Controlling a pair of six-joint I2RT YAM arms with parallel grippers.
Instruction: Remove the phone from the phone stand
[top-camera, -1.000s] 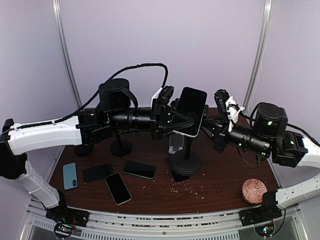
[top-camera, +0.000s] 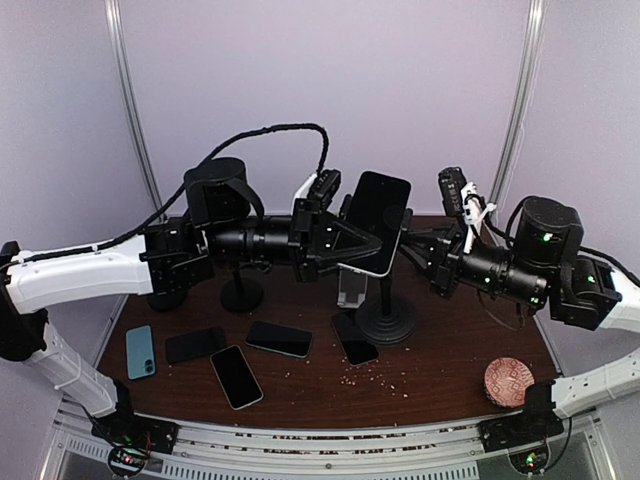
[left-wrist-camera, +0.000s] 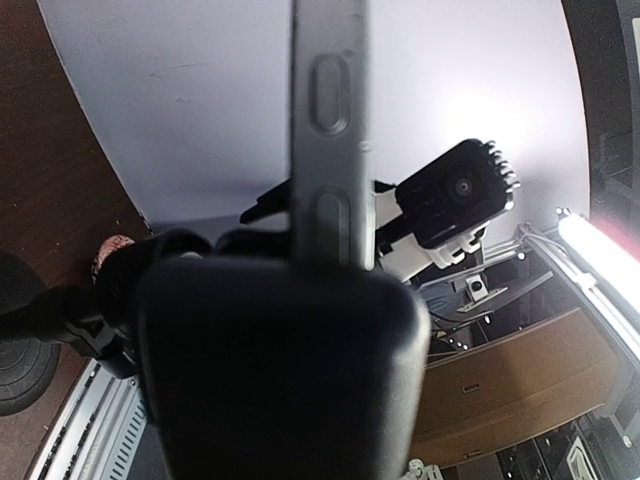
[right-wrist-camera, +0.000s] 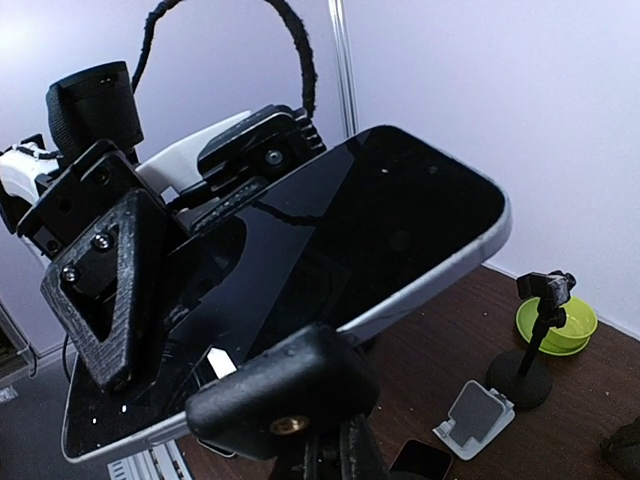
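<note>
A phone with a black screen and light rim (top-camera: 378, 222) is held tilted in mid-air by my left gripper (top-camera: 345, 245), which is shut on its near-left part. The right wrist view gives the phone's (right-wrist-camera: 400, 200) screen, while the left wrist view has its buttoned edge (left-wrist-camera: 330, 110). Just right of and behind it, my right gripper (top-camera: 412, 250) is shut on the upper part of the black phone stand (top-camera: 385, 318). In the right wrist view a black block with a brass screw (right-wrist-camera: 300, 385) overlaps the phone's lower edge. Whether stand and phone touch is hidden.
Several phones lie on the brown table, among them a blue one (top-camera: 140, 352) and a black-screened one (top-camera: 237, 378). A red patterned bowl (top-camera: 508, 382) sits front right. Another stand (top-camera: 241, 293) and green bowls (right-wrist-camera: 562, 330) are farther back. Free table lies right of centre.
The stand and my right gripper have shifted slightly right; the stand's base now uncovers more of the phone lying beside it. My left gripper has moved slightly left with the held phone, which has tilted a little.
</note>
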